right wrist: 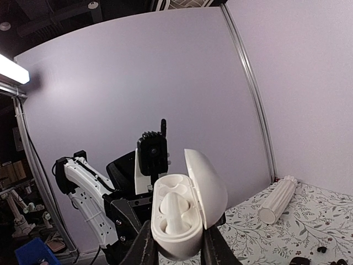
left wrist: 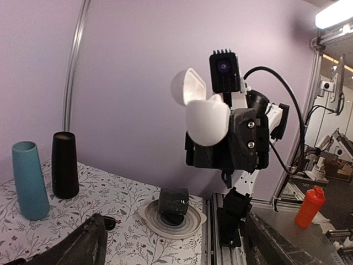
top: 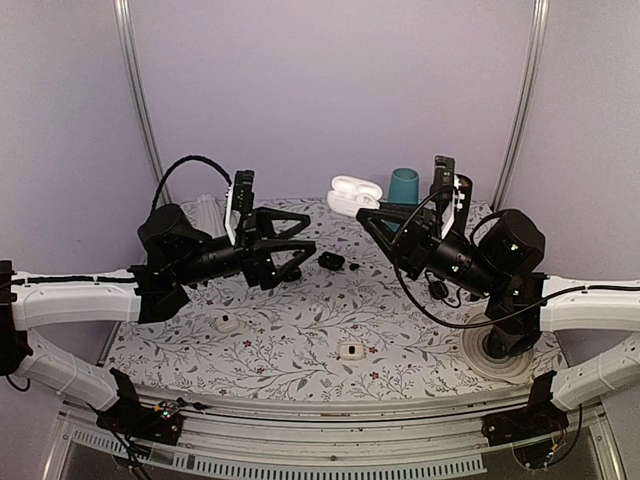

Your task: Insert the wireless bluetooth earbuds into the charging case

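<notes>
The white charging case [top: 355,196] is up in the air with its lid raised, and my right gripper [top: 368,217] is shut on its right side. In the right wrist view the case [right wrist: 177,232] shows a rounded white shape in its hollow; whether that is an earbud or part of the case I cannot tell. My left gripper [top: 306,237] is open, its fingers apart and empty, a short gap to the left of the case. From the left wrist view the case [left wrist: 207,122] appears ahead, beyond the spread fingers [left wrist: 88,243]. No loose earbud can be clearly made out.
Small dark objects [top: 331,261] lie on the flower-patterned table. Two small pale pieces, one left [top: 228,324] and one in front [top: 351,351], rest there too. A teal cup [left wrist: 31,179] and a black one [left wrist: 65,165] stand at the back right; a white ribbed cylinder [right wrist: 277,200] lies back left.
</notes>
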